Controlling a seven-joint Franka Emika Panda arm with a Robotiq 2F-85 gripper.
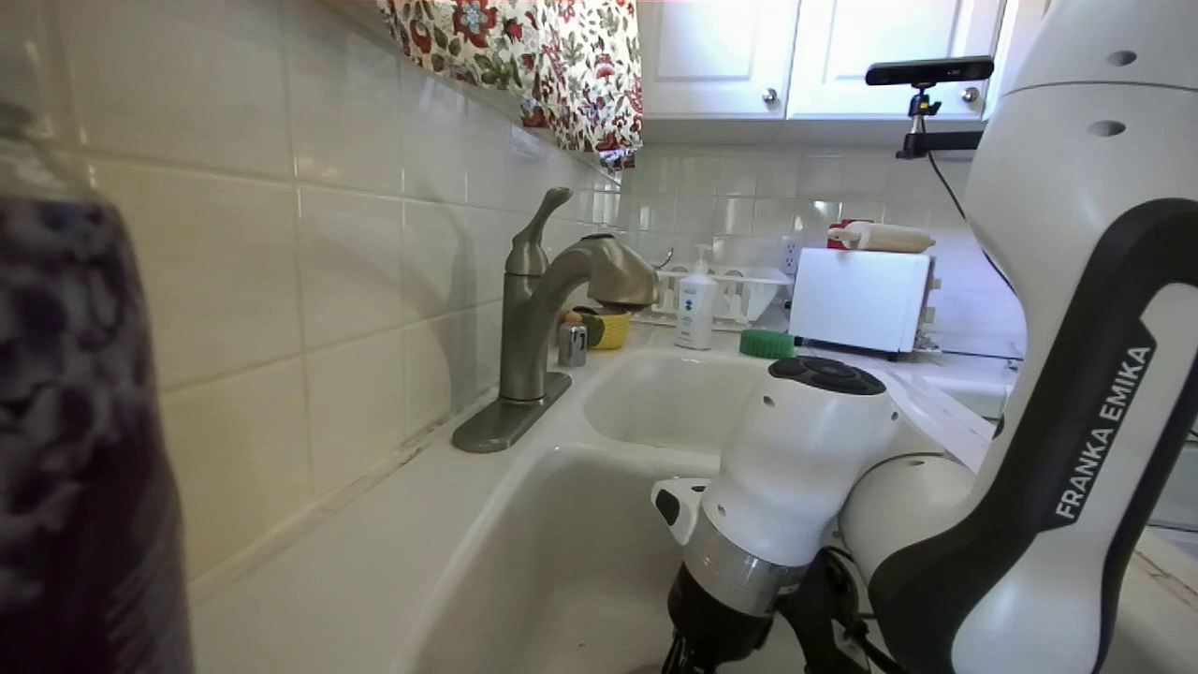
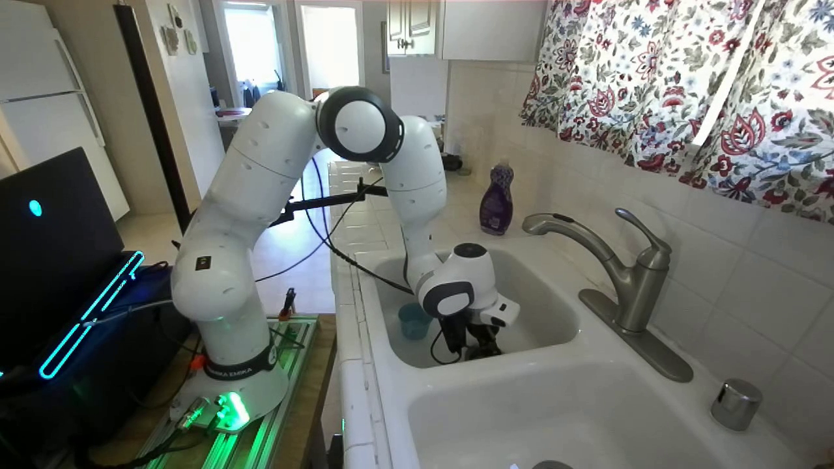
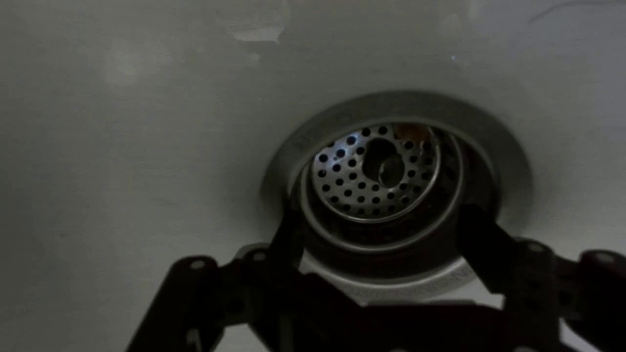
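In the wrist view a metal drain strainer (image 3: pixel 346 187) with rows of holes sits tilted inside the round drain opening (image 3: pixel 405 102) of the sink. An orange-brown bit (image 3: pixel 412 132) shows at its far edge. My gripper is part open, its two dark fingers apart on either side of the opening's near half. Nothing shows between them, and the strainer lies beyond the fingertips; whether either finger touches the drain wall is too dark to tell. In exterior view 2 the gripper (image 2: pixel 477 348) points down into the far basin, its tips hard to make out.
A teal cup (image 2: pixel 414 321) stands in the same basin beside the gripper. The faucet (image 2: pixel 625 281) rises at the sink's wall side, with a purple bottle (image 2: pixel 497 199) behind the far basin. The near basin (image 2: pixel 539 414) is clear. The basin wall (image 1: pixel 539 528) borders the arm.
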